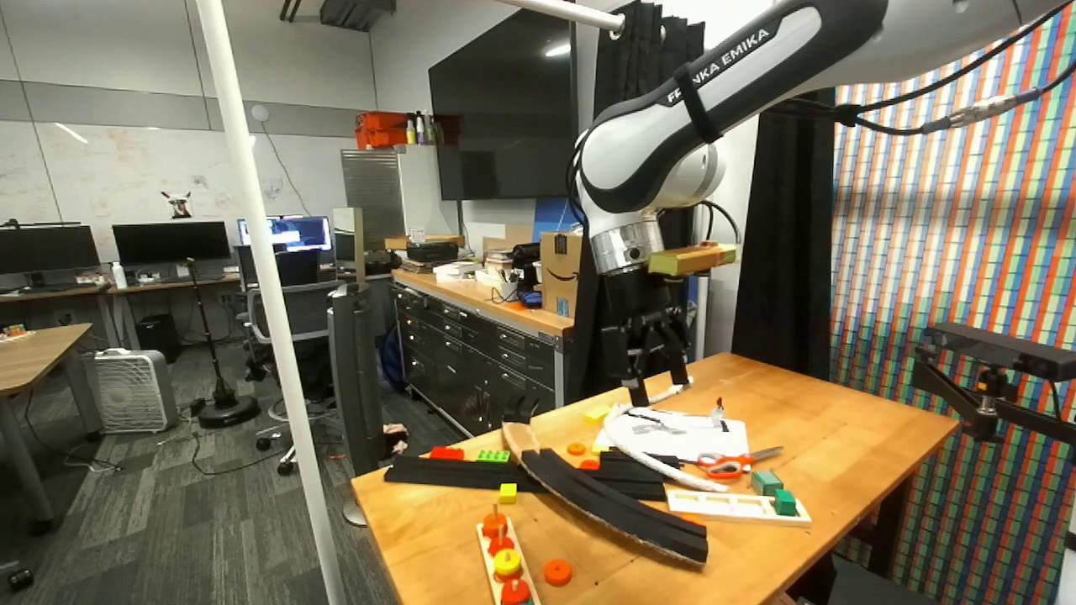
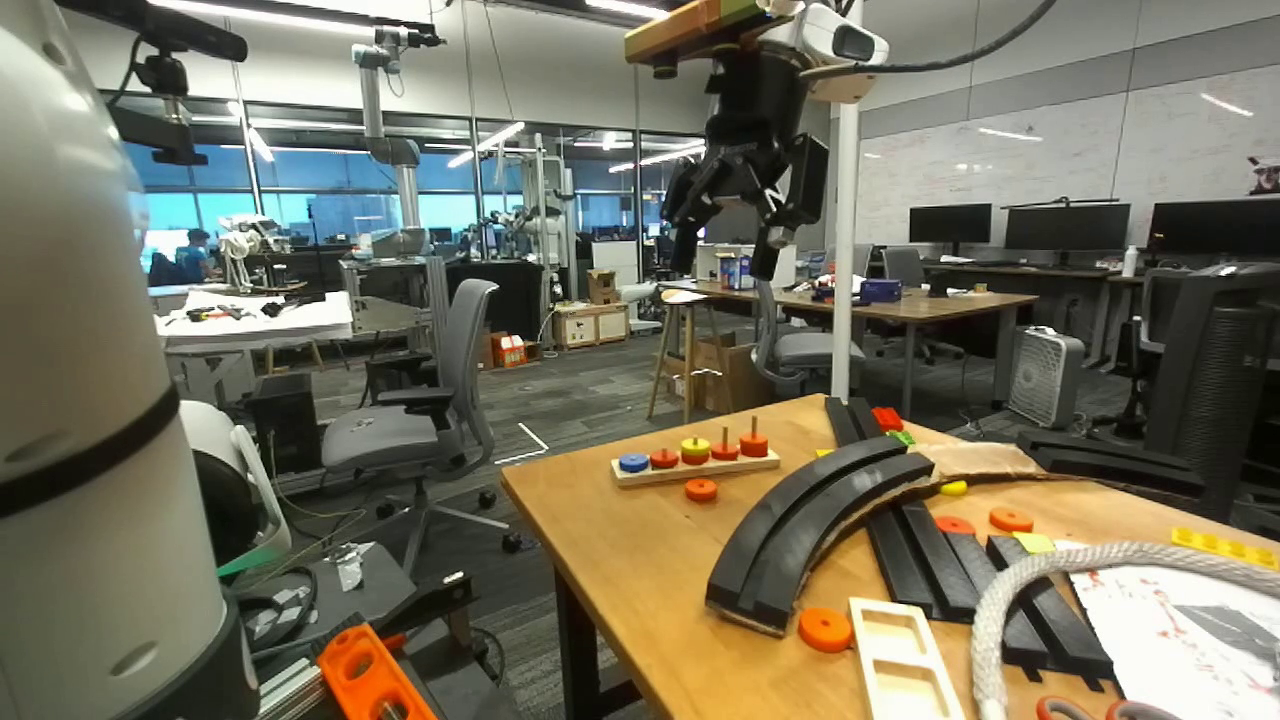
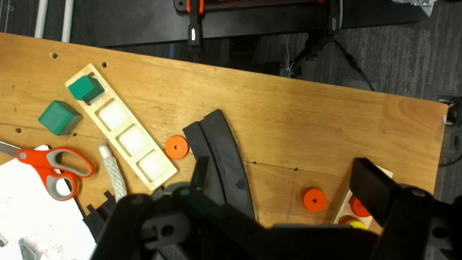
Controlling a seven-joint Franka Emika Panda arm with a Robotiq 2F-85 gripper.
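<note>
High above the wooden table hangs my black gripper, its fingers spread wide with nothing between them. A pale wooden tray with several square compartments carries one green block at its end compartment, a little tilted. Another green block lies on the table beside the tray. An orange ring rests between the tray and the curved black track. Under one finger is a peg board bearing blue, red and yellow rings; a loose orange ring lies near it.
Orange-handled scissors, a white paper sheet and a thick pale rope crowd one side. Straight black track pieces run under the curved one. Bare wood stretches along the table edge nearest the robot base.
</note>
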